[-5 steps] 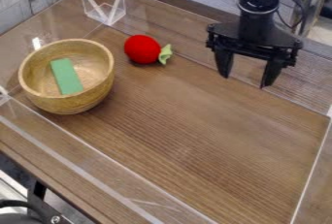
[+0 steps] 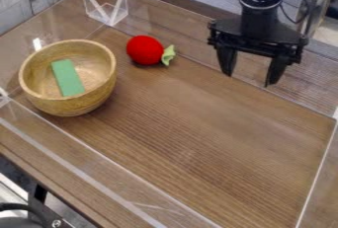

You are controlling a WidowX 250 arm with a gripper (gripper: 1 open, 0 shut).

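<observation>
My black gripper (image 2: 254, 62) hangs low over the back right of the wooden table, open, its two fingers spread wide with nothing visible between them. To its left lies a red plush object with a green top (image 2: 145, 50), apart from the gripper. A wooden bowl (image 2: 99, 93) at the left holds a green block (image 2: 66, 80).
A clear plastic container (image 2: 106, 7) stands at the back left. The middle and front of the table (image 2: 199, 153) are bare. A black cable shows at the bottom left edge.
</observation>
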